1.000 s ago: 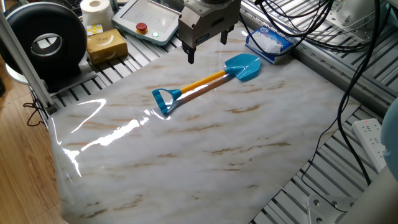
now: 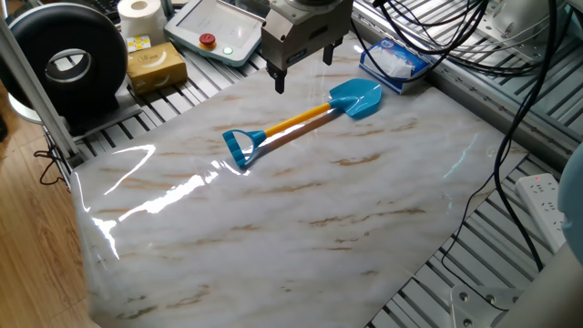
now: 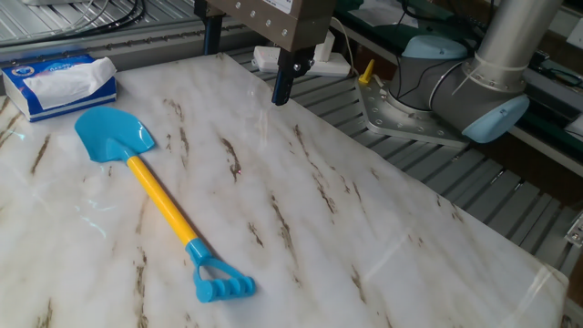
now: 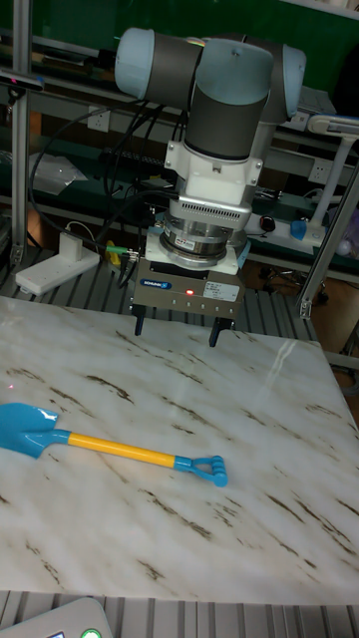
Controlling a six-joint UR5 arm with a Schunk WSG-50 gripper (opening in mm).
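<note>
A toy shovel with a yellow shaft (image 2: 297,119), a blue blade (image 2: 356,97) and a blue grip lies flat on the marbled tabletop (image 2: 273,246). In the second exterior view the shovel (image 3: 162,199) runs from the upper left toward the bottom middle, its grip (image 3: 223,282) nearest the camera. My gripper (image 4: 177,332) hangs above the table with its two dark fingers wide apart, open and empty. The third exterior view has the shovel (image 4: 122,451) well in front of the gripper, not touching it.
Close to the blade stands a blue tissue box (image 2: 393,66). A cardboard box (image 2: 157,68), a paper roll (image 2: 142,20) and a control panel with a red button (image 2: 208,41) sit beyond the table's edge. Cables hang at the right. Much of the tabletop is bare.
</note>
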